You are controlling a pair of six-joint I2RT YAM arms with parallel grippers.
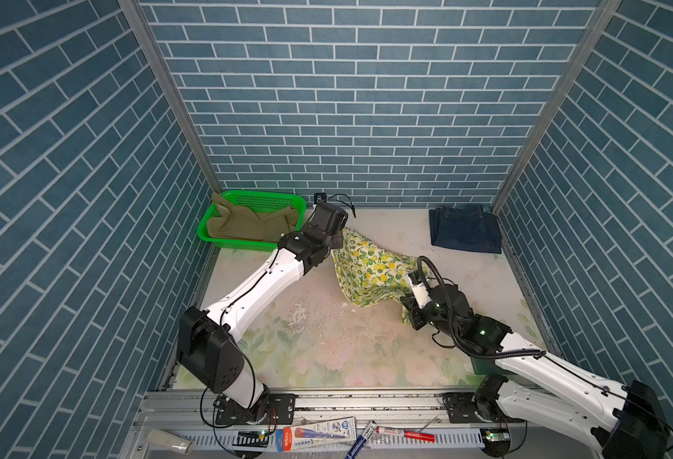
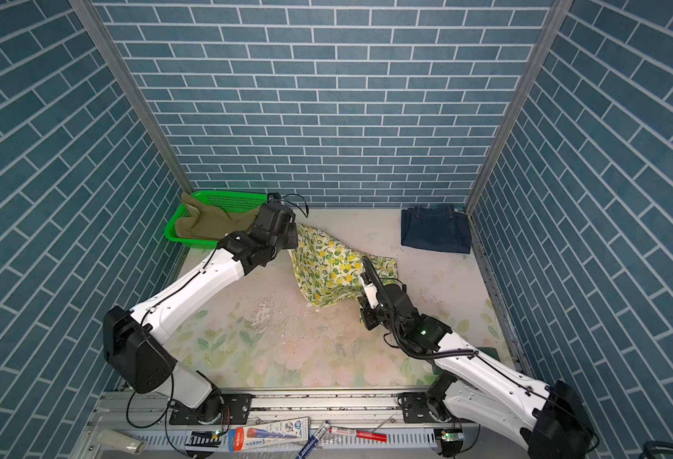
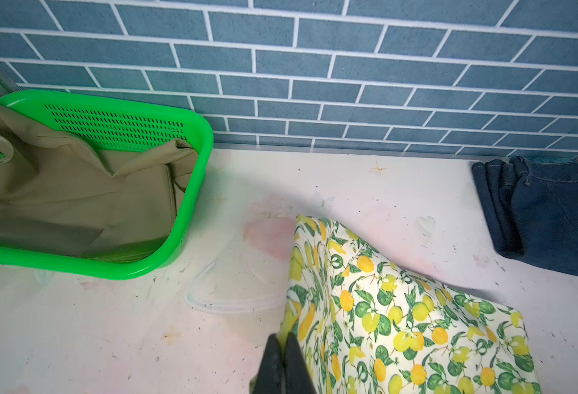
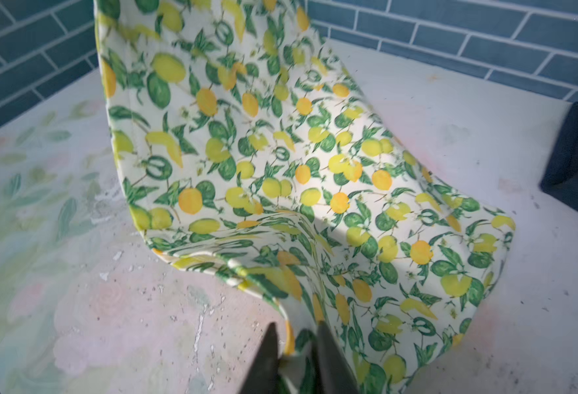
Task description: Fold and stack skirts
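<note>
A lemon-print skirt [image 1: 374, 267] stretches between my two grippers over the table's middle. My left gripper is shut on its far left edge, where the cloth [image 3: 305, 289] hangs in folds from the fingertips. At the skirt's near right side, my right gripper has its fingers slightly apart, with a bunched strip of cloth [image 4: 299, 321] running between them; whether they pinch it is unclear. In the top left view, the right arm's gripper [image 1: 410, 312] covers that part of the skirt. A dark blue denim piece [image 1: 465, 228] lies folded at the back right.
A green basket [image 1: 251, 245] holding a brown cloth [image 1: 248, 224] stands at the back left, close to the left arm. Bare table [image 1: 321, 344] shows in front of the skirt. Markers and a packet [image 1: 317, 433] lie on the front rail.
</note>
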